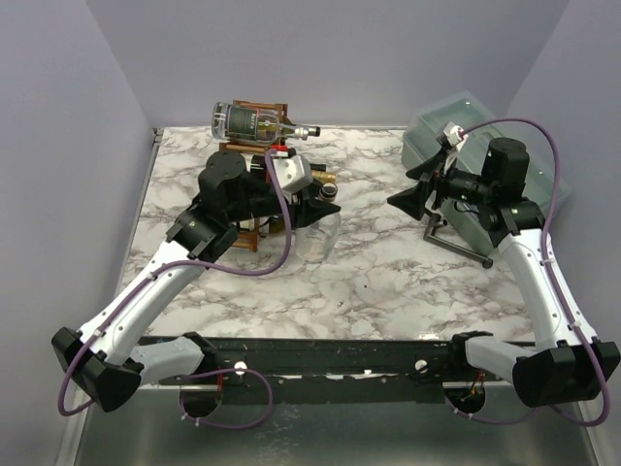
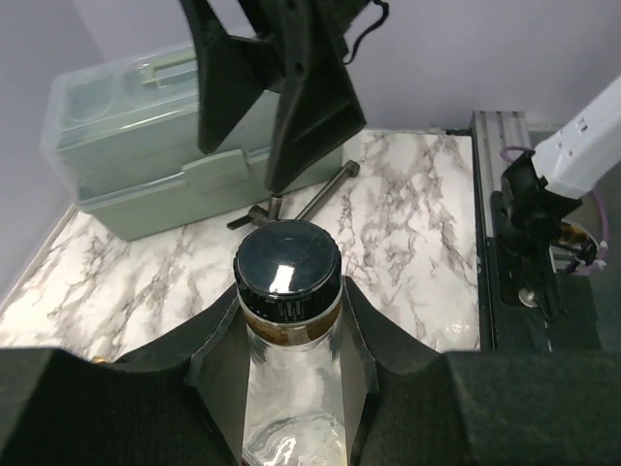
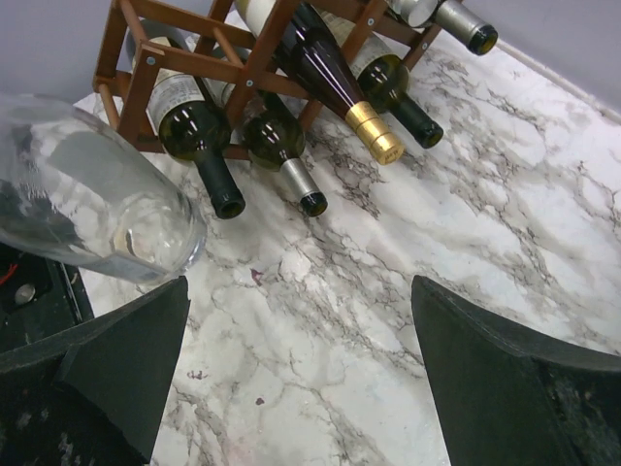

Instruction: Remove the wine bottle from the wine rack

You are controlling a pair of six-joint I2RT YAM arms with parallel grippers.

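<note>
A clear glass bottle (image 1: 318,237) with a black cap hangs beside the wine rack (image 1: 245,239), off its slots. My left gripper (image 1: 315,199) is shut on its neck. In the left wrist view the cap (image 2: 288,274) stands up between the two fingers. The bottle's lower body (image 3: 97,194) shows at the left of the right wrist view, tilted and above the table. To the right in the top view, my right gripper (image 1: 409,199) is open, nothing between its fingers. The wooden rack, partly behind my left arm, holds several other bottles.
A large clear bottle (image 1: 254,123) lies across the rack's top. Gold-capped and dark-necked bottles stick out of the rack. At the right stand a translucent green bin (image 1: 471,107) and a dark metal bracket (image 1: 456,243). The marble table (image 1: 388,291) is clear in front.
</note>
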